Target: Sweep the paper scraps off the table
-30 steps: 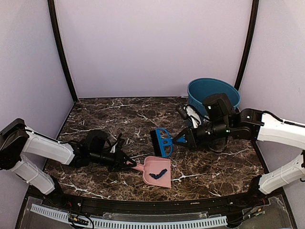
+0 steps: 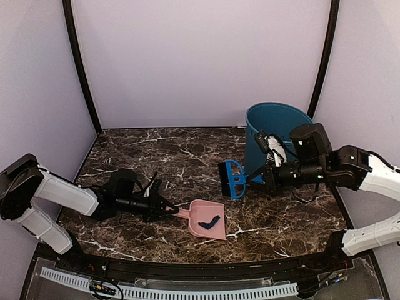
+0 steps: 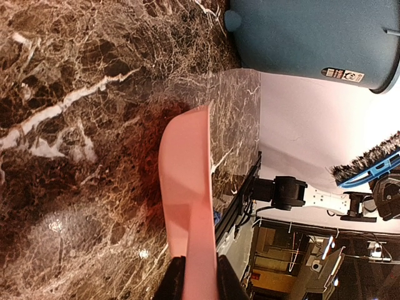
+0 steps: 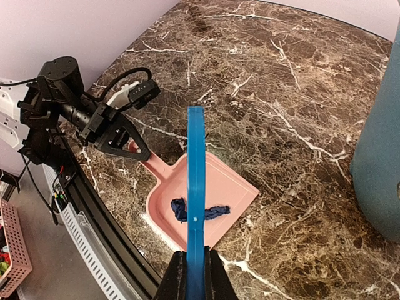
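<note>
A pink dustpan (image 2: 199, 230) is at the front middle of the table, its handle pointing left. My left gripper (image 2: 175, 212) is shut on that handle; in the left wrist view the dustpan (image 3: 186, 159) fills the middle. Inside the pan lies one crumpled dark blue paper scrap (image 2: 210, 223), also seen in the right wrist view as a scrap (image 4: 217, 212) partly covered by the brush handle. My right gripper (image 2: 257, 179) is shut on the handle of a blue brush (image 2: 235, 179) with dark bristles, held up to the right of and behind the pan. No other scrap shows on the table.
A tall blue bin (image 2: 251, 153) stands at the back right, close behind the right arm. The dark marble table (image 2: 162, 153) is clear at the back and left. A black rail (image 2: 187, 267) runs along the front edge.
My right gripper has moved to the right with the brush, away from the dustpan. The pan has shifted only slightly toward the back, the scrap still in it.
</note>
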